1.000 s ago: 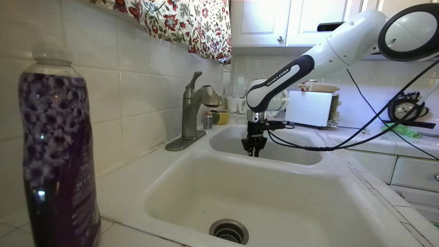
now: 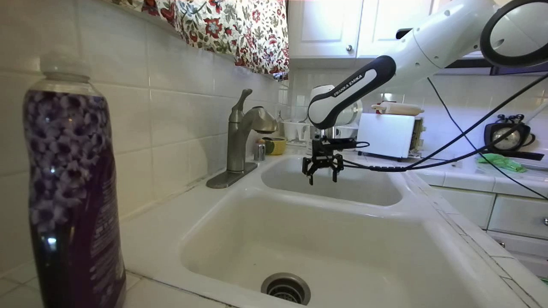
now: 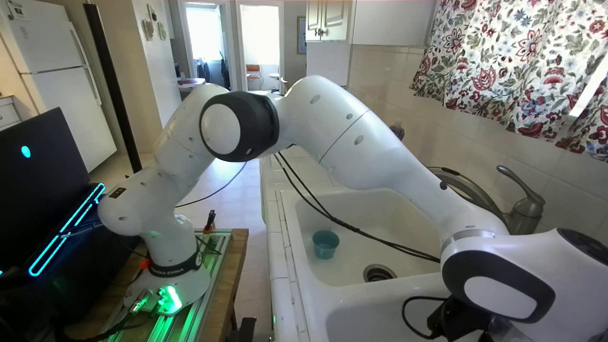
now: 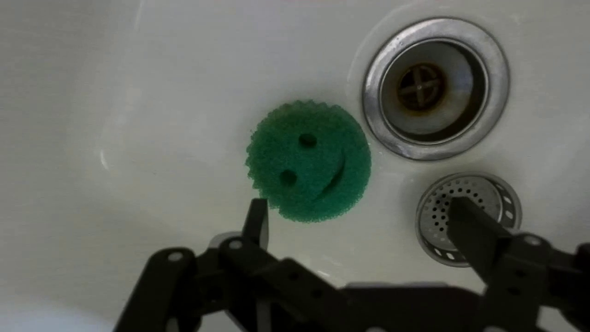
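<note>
Beneath my gripper, a round green sponge [image 4: 312, 160] with a smiling face lies flat on the sink floor in the wrist view. To the lower right, partly covered by one finger [image 4: 470, 227], sits a metal drain strainer [image 4: 434, 221]. The open drain [image 4: 420, 94] is beside the sponge at the upper right. My fingers are spread wide, with nothing held between them. In exterior view 1 the gripper [image 2: 323, 179] hangs over the far basin [image 2: 370, 190], whose floor is hidden there.
A faucet [image 2: 237, 138] stands left of the gripper at the wall. The near basin [image 2: 318, 231] holds a teal cup [image 3: 325, 244] in exterior view 2. A purple bottle [image 2: 72, 195] stands close to the first exterior camera, and a white toaster oven [image 2: 385, 134] is behind.
Over the last second my gripper has risen from lower in the far basin. Its fingers, close together before, are now spread apart.
</note>
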